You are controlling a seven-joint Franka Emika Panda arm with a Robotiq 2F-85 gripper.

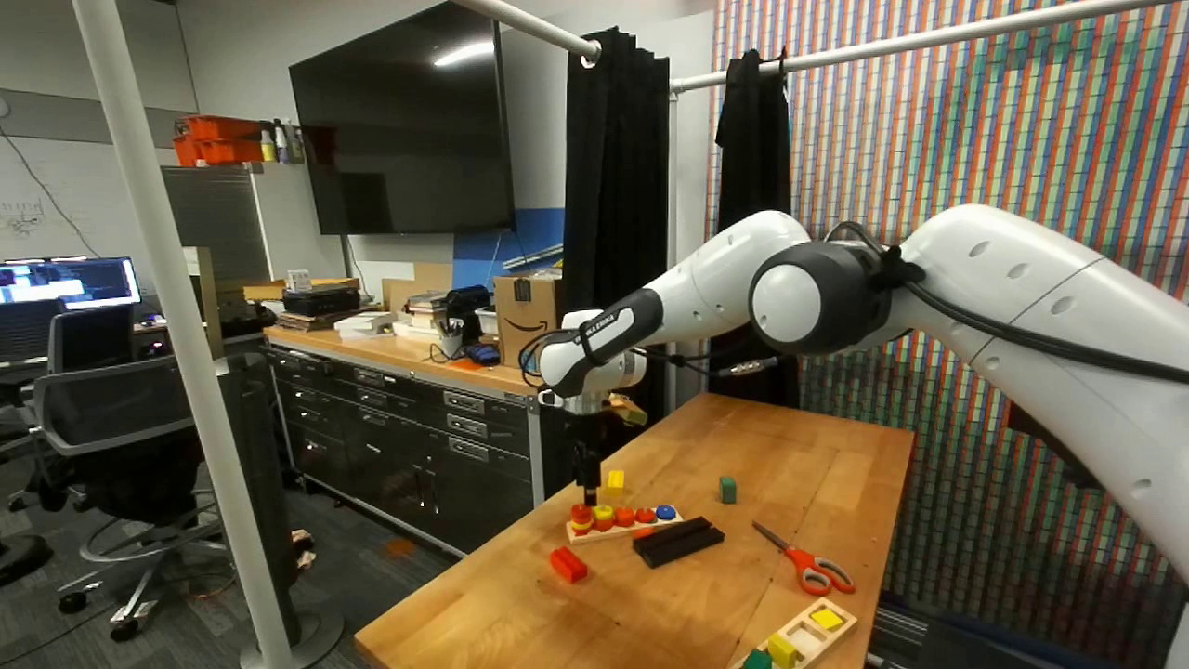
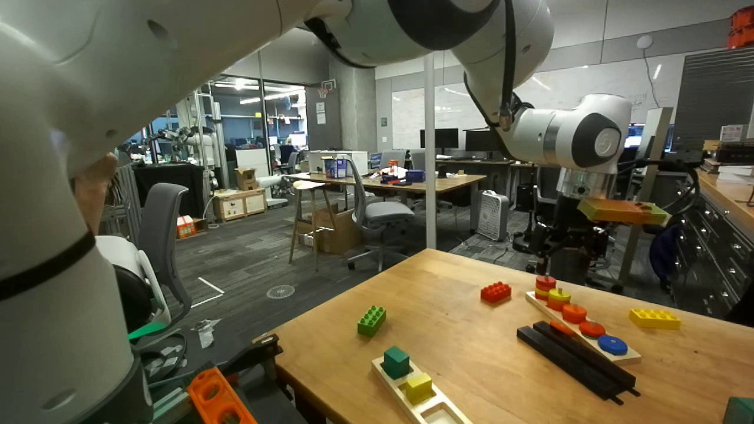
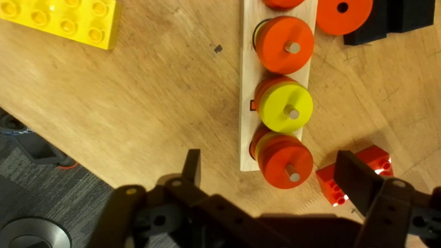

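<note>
A light wooden peg board (image 3: pixel 247 86) with coloured discs lies on the table, its pegs in one row. On its end peg, the stack has a red-orange disc (image 3: pixel 286 165) on top, a yellow one under it and another below. Beside that stack is a peg topped by a yellow disc (image 3: pixel 285 109). My gripper is open, its fingers (image 3: pixel 192 167) far apart on either side of the end stack in the wrist view. Exterior view 2 has the gripper (image 2: pixel 555 261) close above that stack. Nothing shows held.
A red block (image 2: pixel 495 292) lies near the end stack, partly behind a finger in the wrist view. A yellow block (image 2: pixel 654 318) and black bars (image 2: pixel 572 360) flank the board. Scissors (image 1: pixel 816 570) and a wooden shape tray (image 1: pixel 804 636) lie nearer the robot's base.
</note>
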